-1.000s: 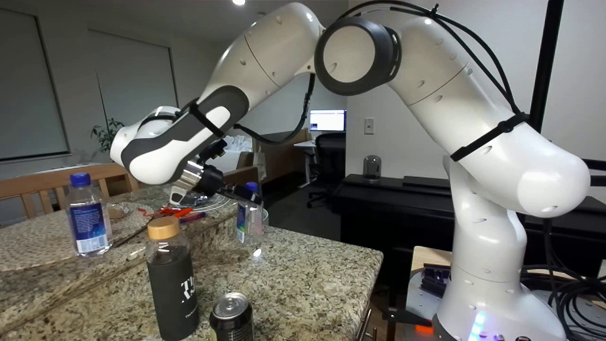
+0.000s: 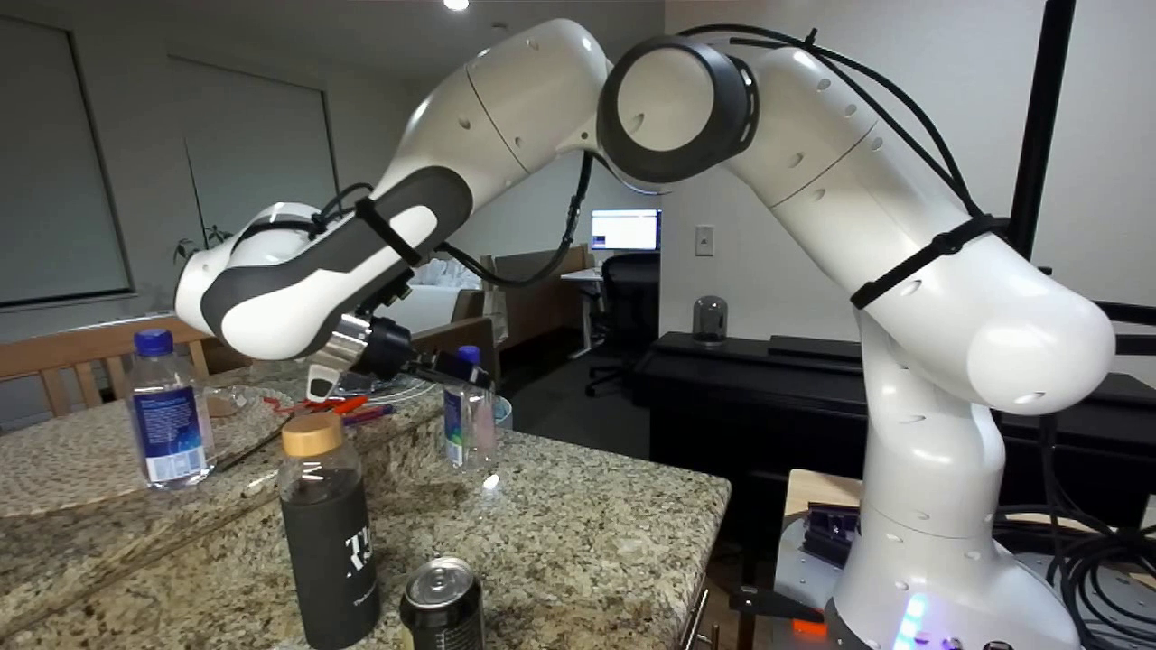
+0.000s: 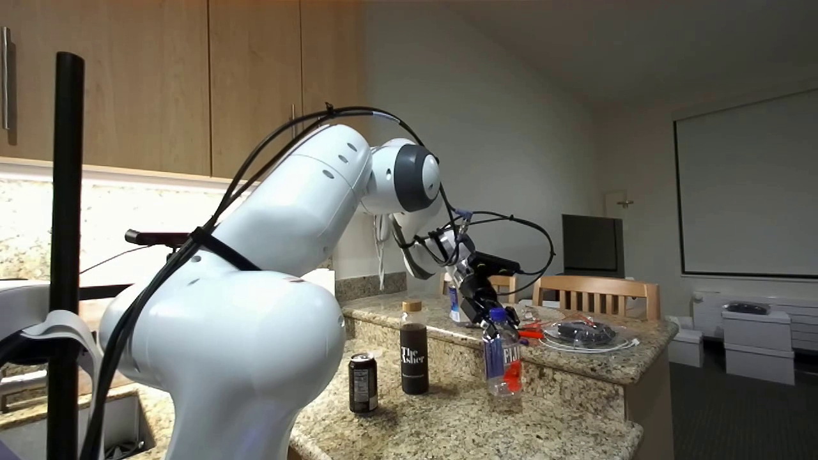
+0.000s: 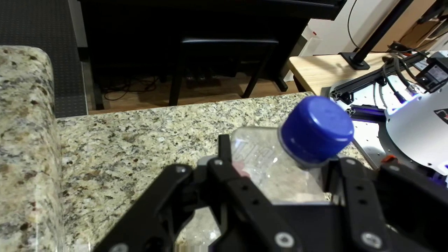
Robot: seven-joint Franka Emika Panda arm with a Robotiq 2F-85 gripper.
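Observation:
A clear plastic bottle with a blue cap is held near its top by my gripper, whose black fingers stand on either side of it. In exterior view 1 this clear bottle is upright over the lower granite counter, close to the raised ledge. The gripper reaches it from behind in exterior view 2, where the held bottle's label shows. Whether its base touches the counter I cannot tell.
A dark bottle with a wooden cap and a black can stand on the lower counter. Another blue-capped bottle and coiled cables sit on the raised ledge. Bare granite lies toward the robot's base.
The arm and gripper have shifted slightly left in exterior view 1, and the clear bottle has moved left with them. The other bottles and the can have stayed put.

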